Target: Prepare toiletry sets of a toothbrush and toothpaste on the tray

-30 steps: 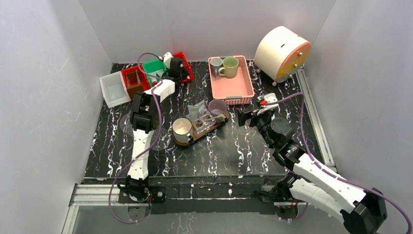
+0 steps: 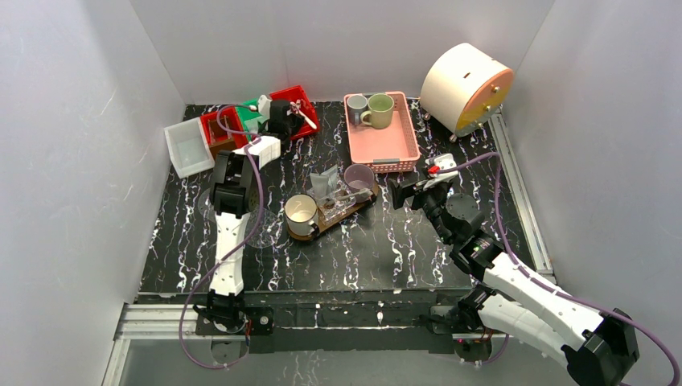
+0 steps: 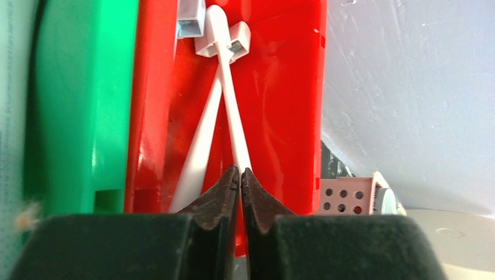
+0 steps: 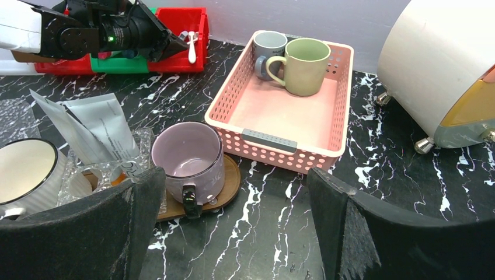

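Two white toothbrushes, one with its long handle (image 3: pixel 234 116) lying over another handle (image 3: pixel 198 149), rest in the right red bin (image 3: pixel 274 116); pale caps cover the far ends. Over this bin, my left gripper points down with its fingertips close together and only a narrow gap between them. The upper handle runs on beneath those tips. My right gripper stands open and empty, above the table right of the wooden tray (image 4: pixel 232 178). That tray bears a mauve mug (image 4: pixel 187 149), a cream mug (image 4: pixel 26 175) and a clear holder with whitish packets (image 4: pixel 99 128).
A green bin (image 3: pixel 114 99), another red bin (image 2: pixel 207 122) and a white bin (image 2: pixel 189 149) stand left of the brush bin. Mugs sit in a pink basket (image 2: pixel 386 145) at the back. A cream drum-shaped dispenser (image 2: pixel 462 84) is at the back right. The front table is clear.
My left gripper has shifted left over the bins, and more of the right red bin with a white handle now shows beside it. The right arm has stayed still.
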